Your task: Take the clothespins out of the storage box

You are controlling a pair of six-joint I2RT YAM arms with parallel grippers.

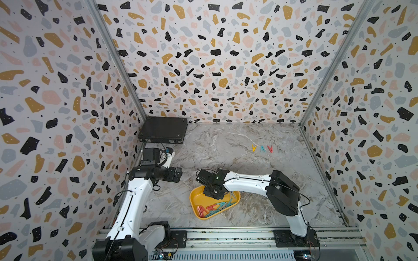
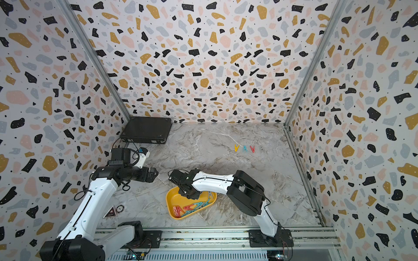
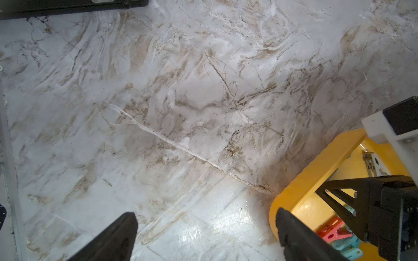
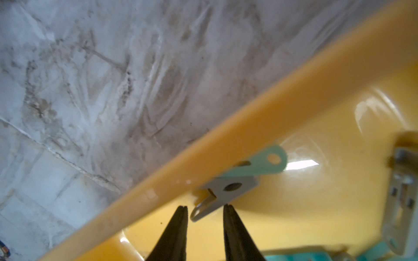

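Note:
The yellow storage box [image 1: 192, 201] sits on the table near the front, with several red and teal clothespins [image 1: 212, 209] in it. Over its far side is my right gripper, parted a little with empty space between its fingers. Just beyond the fingertips, a grey clothespin [image 4: 233, 187] lies under a teal one [image 4: 270, 160] against the box wall, partly hidden by the rim. Another grey clothespin [image 4: 402, 200] is at the right edge of my right wrist view. My left gripper stands wide open above bare table, left of the box.
On the table's right side a yellow [image 1: 253, 148], a blue [image 1: 262, 148], a red [image 1: 270, 148] and a grey clothespin [image 1: 278, 148] lie in a row. A black case [image 1: 163, 129] rests at the back left. Middle table is clear.

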